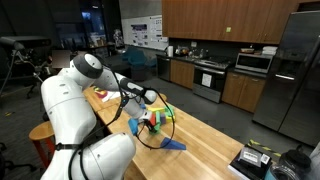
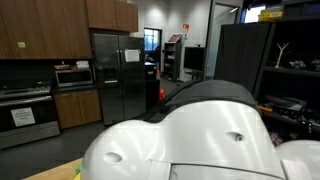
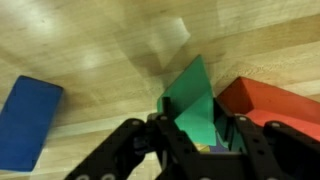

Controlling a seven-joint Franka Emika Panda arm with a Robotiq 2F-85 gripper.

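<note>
A green block [image 3: 197, 108] stands between the black fingers of my gripper, which is shut on it in the wrist view. Close by on the right lies a red block [image 3: 270, 110], partly covered by the finger on that side. At the left edge of the same view a dark blue block [image 3: 27, 122] rests on the wooden table, apart from the gripper. Exterior view 1 has the gripper [image 1: 150, 124] low over the table among coloured blocks, its hold too small to make out there. The arm blocks nearly all of the table in exterior view 2.
A blue piece [image 1: 173, 144] lies on the table [image 1: 205, 150] in front of the gripper. Further back is a yellow block [image 1: 155, 105]. Dark boxes [image 1: 250, 162] occupy the right end, and the table between is mostly bare.
</note>
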